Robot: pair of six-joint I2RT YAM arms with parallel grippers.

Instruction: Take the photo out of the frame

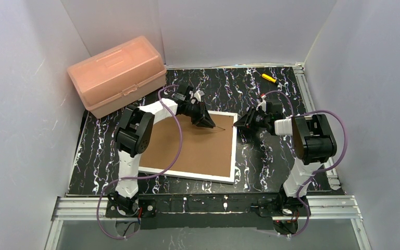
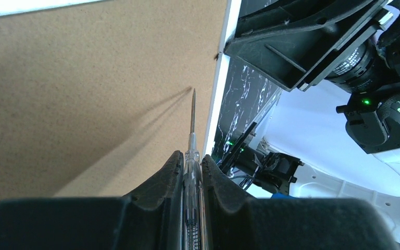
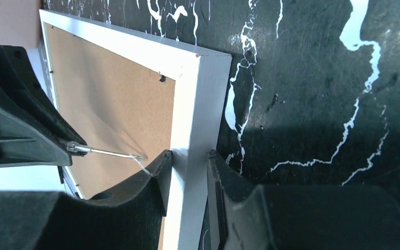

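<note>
The picture frame lies back up, a white border point(image 1: 234, 151) around a brown backing board point(image 1: 187, 151). Over the board, my left gripper is shut on a thin pointed tool point(image 2: 192, 117) with a clear handle. Its tip points toward the frame's right side, above the board. At that right side my right gripper stands part open, its two fingers on either side of the white border point(image 3: 187, 130). Whether they touch it I cannot tell. A small dark tab point(image 3: 162, 78) shows at the board's edge near the corner. No photo is visible.
A pink lidded box point(image 1: 117, 73) stands at the back left, close to the frame. A yellow-handled tool point(image 1: 269, 78) lies at the back right. Black marbled table point(image 1: 260, 172) is clear right of the frame. Walls close in the sides.
</note>
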